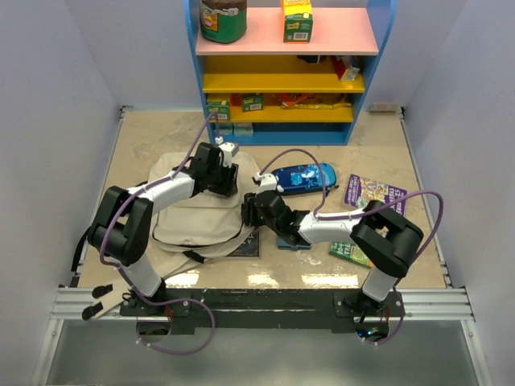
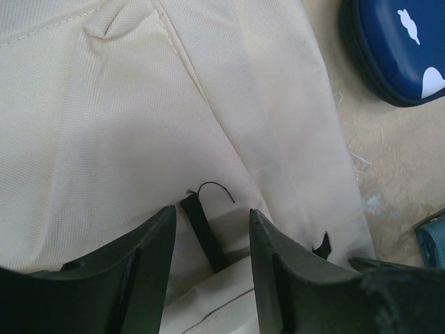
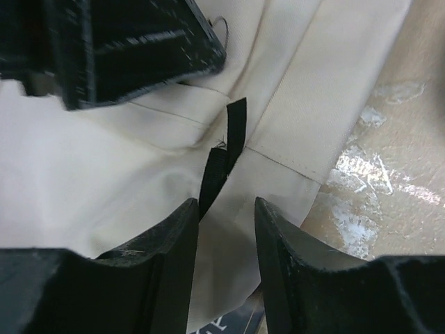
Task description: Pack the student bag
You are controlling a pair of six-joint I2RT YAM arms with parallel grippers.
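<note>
A cream canvas bag (image 1: 193,221) lies flat on the left of the floor, with black zipper pulls and straps. My left gripper hangs open over it; in the left wrist view a black tab with a cord lies between its fingers. My right gripper is partly open at the bag's right edge, over black strap ends (image 3: 215,167). A black gripper body shows at the top of the right wrist view. A dark book (image 1: 245,249) lies partly under the bag.
A blue pencil case (image 1: 302,177), a purple book (image 1: 373,191), a green book (image 1: 346,252) and a blue-grey item (image 1: 294,245) lie to the right. Behind stands a shelf unit (image 1: 286,76) with boxes.
</note>
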